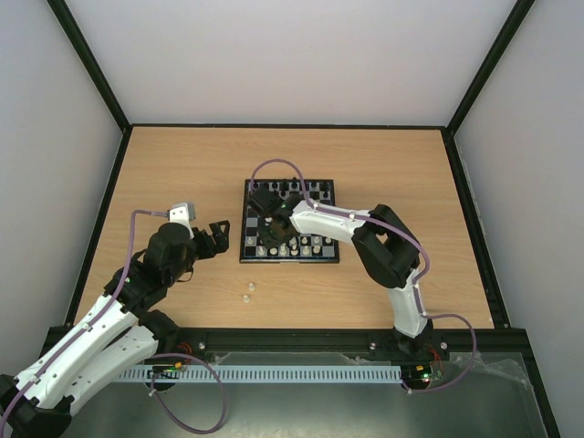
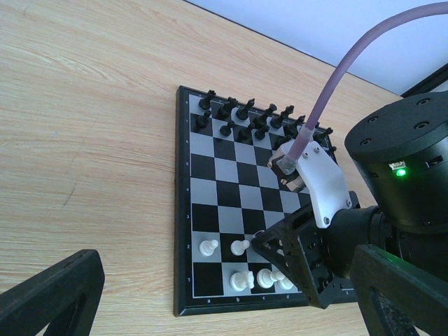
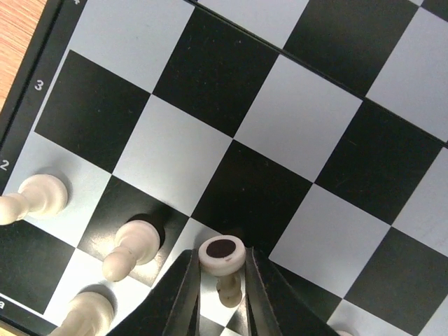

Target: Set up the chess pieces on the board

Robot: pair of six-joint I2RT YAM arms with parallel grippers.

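The white pawn (image 3: 222, 257) is held upside down between my right gripper's fingers, its dark underside toward the camera and its head pointing down the view. It is held above the third square of the pawn row, with the fingers of my right gripper on either side. A narrow gap stays between those fingers. In the top view the right gripper (image 1: 271, 234) is over the left part of the chessboard (image 2: 183, 210). My left gripper is wide open and empty, held off the board's left side.
Upright white pawns (image 2: 208, 247) stand beside the tipped one, close to the right fingers. A white rook (image 2: 242, 281) is behind them. Black pieces (image 2: 245, 110) fill the far rows. Small white pieces (image 1: 252, 286) lie on the table in front; the middle squares are clear.
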